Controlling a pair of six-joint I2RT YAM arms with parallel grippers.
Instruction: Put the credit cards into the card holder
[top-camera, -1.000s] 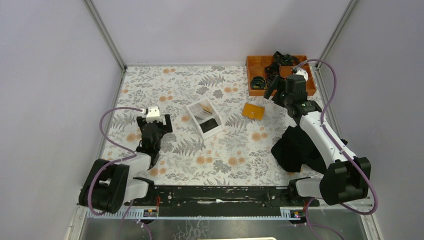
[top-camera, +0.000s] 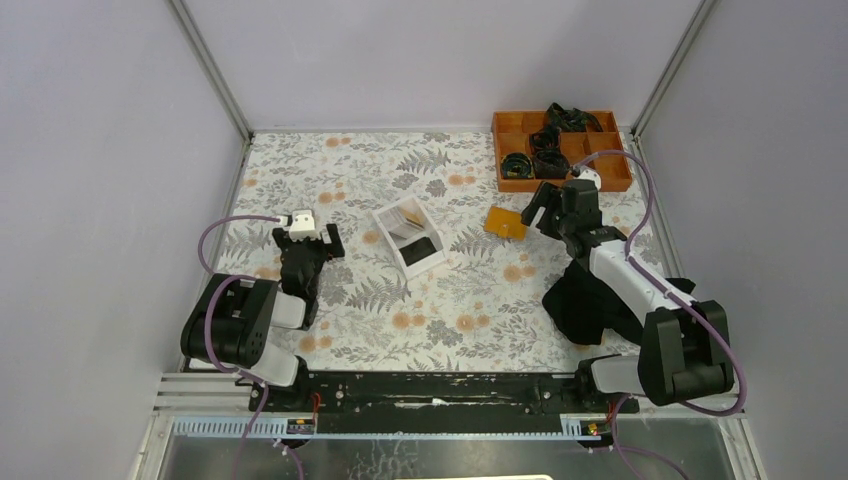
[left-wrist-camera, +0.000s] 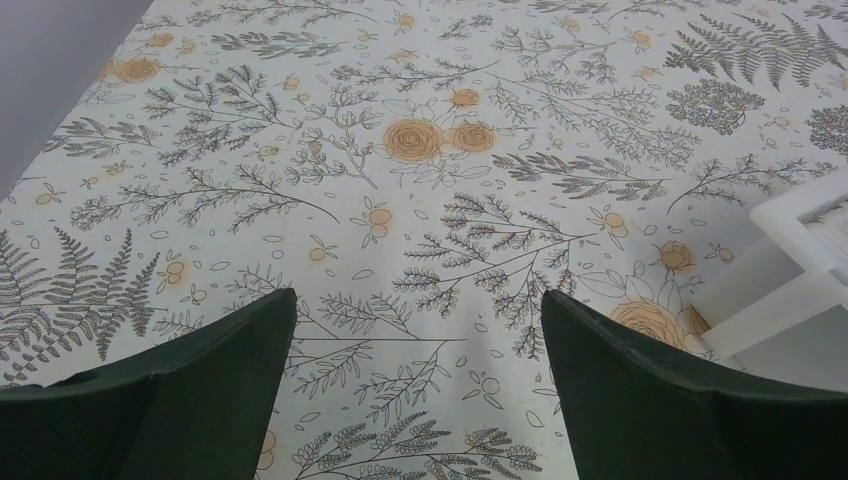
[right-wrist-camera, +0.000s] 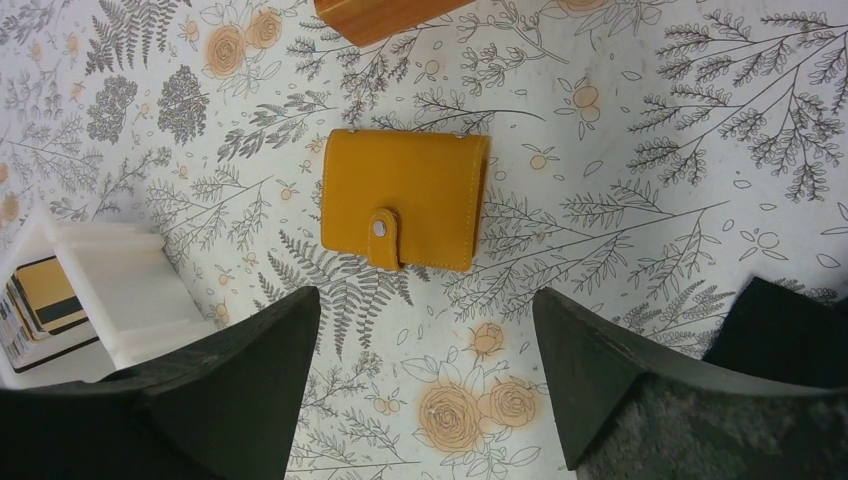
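Observation:
An orange card holder (top-camera: 505, 222) with a snap strap lies closed on the patterned mat; the right wrist view shows it (right-wrist-camera: 400, 188) between and beyond the fingers of my right gripper (top-camera: 545, 208), which hovers over it, apart and holding nothing. A white divided tray (top-camera: 430, 255) at centre contains cards (right-wrist-camera: 42, 285) in yellow and dark tones. My left gripper (top-camera: 307, 240) is open and empty on the left of the mat, with the tray's corner (left-wrist-camera: 800, 220) at the right of its wrist view.
An orange wooden organiser (top-camera: 620, 178) with black coiled items stands at the back right. A black cloth (top-camera: 580, 310) lies at the front right. The mat's back left and front middle are clear.
My right gripper has moved forward and down, toward the card holder. My left arm has shifted slightly inward.

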